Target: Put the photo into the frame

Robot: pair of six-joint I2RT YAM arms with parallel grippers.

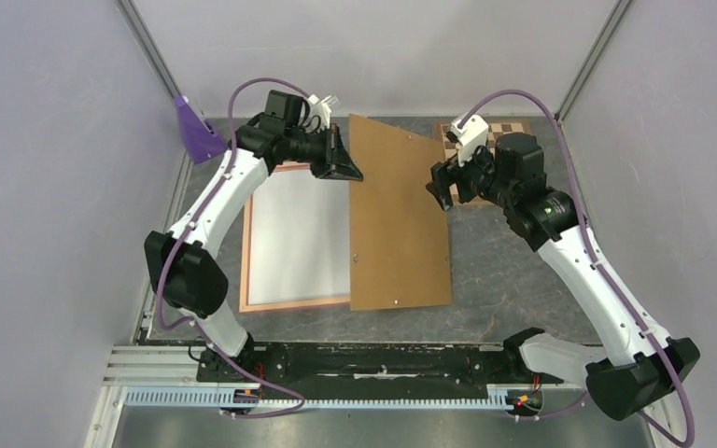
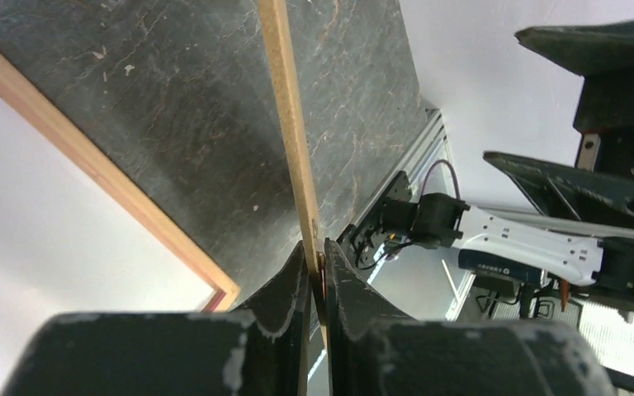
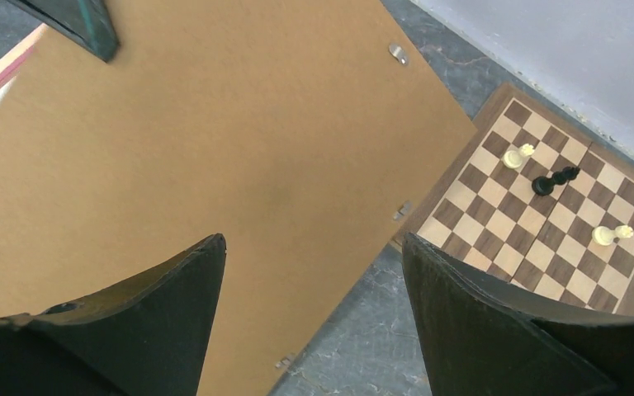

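A brown backing board (image 1: 397, 224) hangs tilted above the table, its left edge over the right side of the wooden frame (image 1: 294, 304). Gripped at that left edge, the board is between the fingers of my left gripper (image 1: 359, 175), which is shut on it; the left wrist view shows the board edge-on (image 2: 293, 124). White sheet (image 1: 299, 243) lies inside the frame, face up. My right gripper is open over the board's right part, with no thing between its fingers. Whether the white sheet is the photo, I cannot tell.
A chessboard (image 3: 545, 214) with a few pieces stands at the back right, beyond the board's right edge. A purple object (image 1: 199, 131) sits at the back left corner. Bare grey table (image 1: 523, 280) lies to the right.
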